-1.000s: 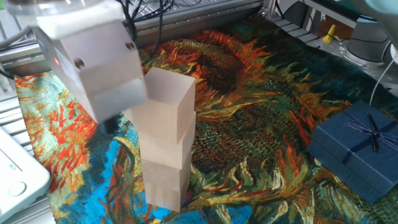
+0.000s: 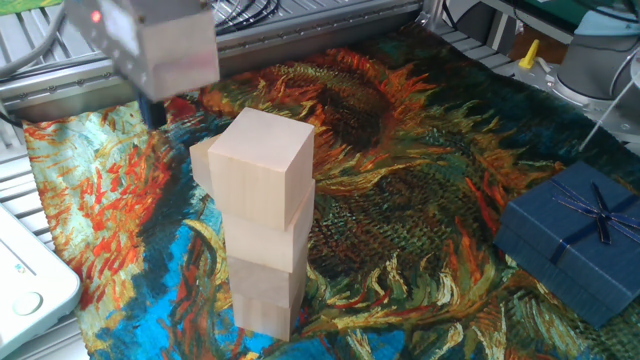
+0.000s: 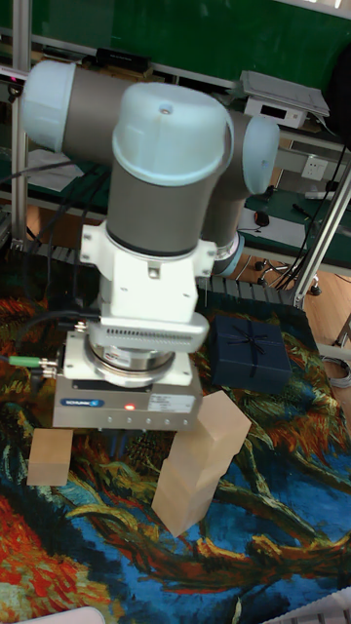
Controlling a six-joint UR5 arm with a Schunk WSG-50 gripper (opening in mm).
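Note:
A tower of several pale wooden blocks (image 2: 262, 205) stands on the painted cloth, its blocks slightly out of line with one another. The same tower (image 3: 197, 473) appears right of my gripper in exterior view 3. One more wooden block (image 3: 49, 457) sits alone on the cloth at the left; in exterior view 2 a corner of a block (image 2: 201, 166) peeks out behind the tower's top. My gripper (image 2: 152, 112) hangs to the left of the tower, apart from it. Only dark finger parts show under its metal body, so its opening cannot be judged.
A dark blue gift box (image 2: 560, 245) with a ribbon lies at the right side of the cloth. A white device (image 2: 35, 275) is at the left edge. Between tower and box the cloth (image 2: 400, 220) is bare. A metal rail (image 2: 300, 60) runs along the back.
My gripper has moved away from the tower, leftward and upward in exterior view 2, uncovering the block corner behind it. The tower and the box have stayed put.

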